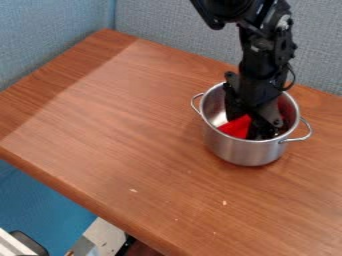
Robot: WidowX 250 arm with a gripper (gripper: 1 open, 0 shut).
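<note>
A steel pot point(243, 150) with two wire handles stands on the right part of the wooden table. My black gripper point(251, 108) reaches down inside it from above. A red object point(234, 126) lies in the pot, at the gripper's fingers. The fingers are largely hidden by the pot and by each other, so what lies between them is not clear.
The wooden table point(107, 120) is clear to the left and in front of the pot. Grey-blue walls point(160, 18) rise behind it. A white piece of hardware sits off the table at the lower left.
</note>
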